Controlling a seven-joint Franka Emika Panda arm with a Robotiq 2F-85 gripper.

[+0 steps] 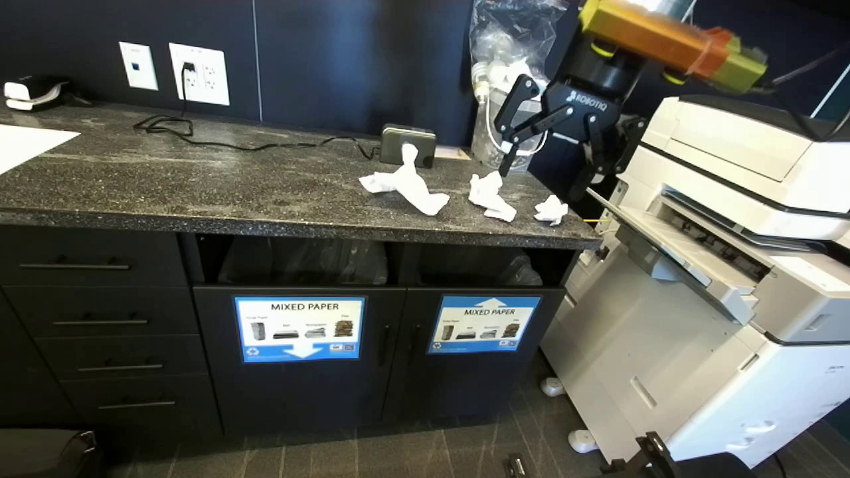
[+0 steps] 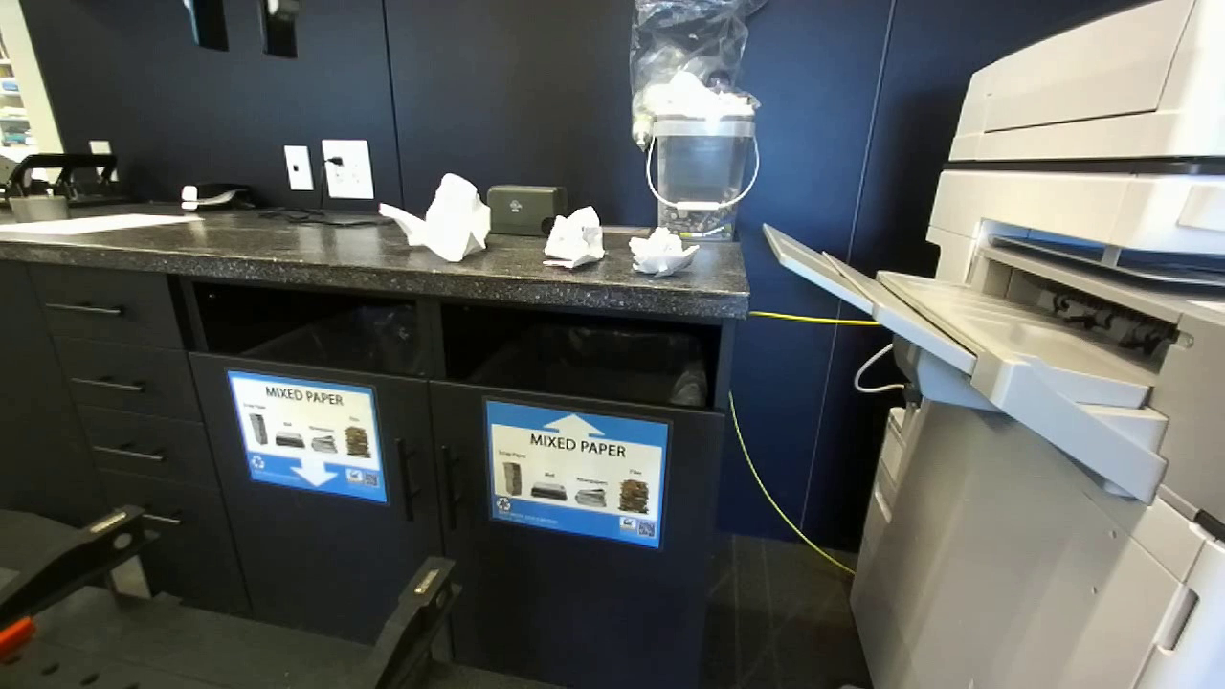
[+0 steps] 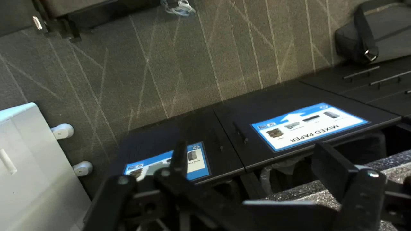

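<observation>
Three crumpled white papers lie on the dark speckled counter: a large paper, a medium paper and a small paper close to the right end. My gripper is open, tilted downward above the counter's right end and higher than the papers, with nothing between its fingers. Spread fingers also show in the wrist view, where the gripper looks over the cabinet front and floor; no paper appears there. Exterior view 2 shows all the papers and also the tips of the fingers over the counter.
Behind the papers stand a small grey box and a clear bucket with white contents. A large printer is close on the right. Open bin slots lie under the counter above "MIXED PAPER" signs. The counter's left half is mostly clear.
</observation>
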